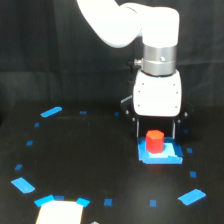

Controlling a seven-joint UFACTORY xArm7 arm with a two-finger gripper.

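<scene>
A red six-sided block (154, 142) stands in a small blue tray (158, 160) with a pale patch inside, right of centre. Directly over it, the white arm points straight down. My gripper (156, 132) is open, its dark fingers apart on the left and right of the block's top. Whether either finger touches the block is hard to tell against the dark background.
Blue tape strips and small blue squares mark the black table, such as the strip (192, 197) at lower right. A whitish object (60, 213) is cut off by the bottom edge. The table's middle and left are mostly clear.
</scene>
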